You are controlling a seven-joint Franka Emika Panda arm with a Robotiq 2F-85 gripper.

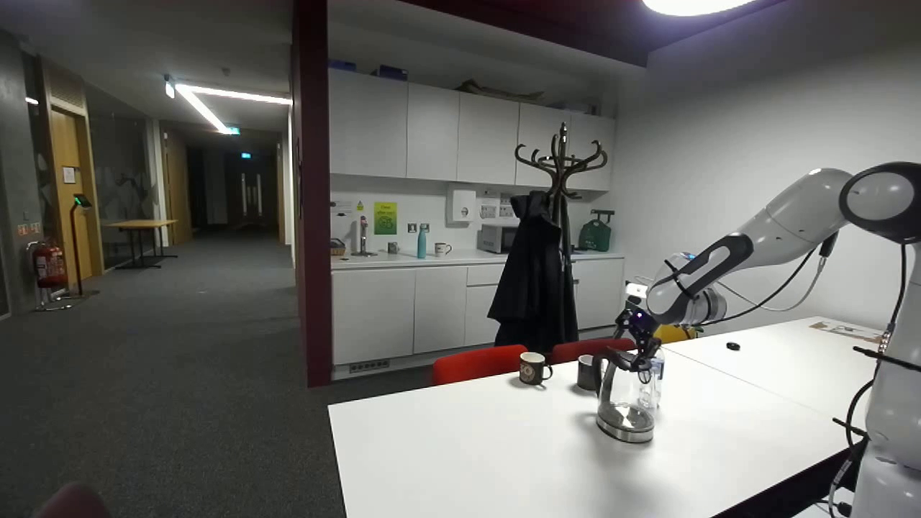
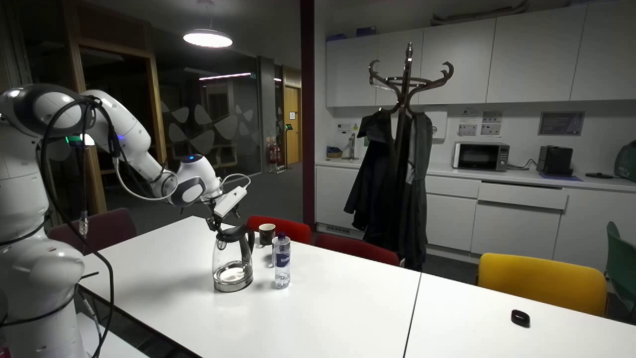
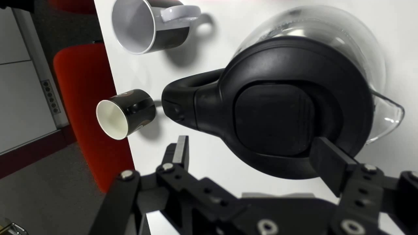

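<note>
A glass kettle (image 1: pixel 627 414) with a black lid, black handle and metal base stands upright on the white table. My gripper is open at the kettle's top, its fingers spread wide. In the wrist view the right finger (image 3: pixel 331 162) overlaps the rim of the black lid (image 3: pixel 274 117). The left finger (image 3: pixel 181 150) shows over bare table, apart from the kettle's handle (image 3: pixel 184 103). Nothing is seen clamped between the fingers. Whether the right finger touches the lid, I cannot tell.
Two dark mugs, one (image 1: pixel 532 368) near the table's far edge and another (image 1: pixel 588 373) close behind the kettle, stand nearby. A clear bottle (image 2: pixel 281 262) is beside the kettle. Red chairs (image 1: pixel 480 364) line the far edge. The table's front left (image 1: pixel 449 457) is clear.
</note>
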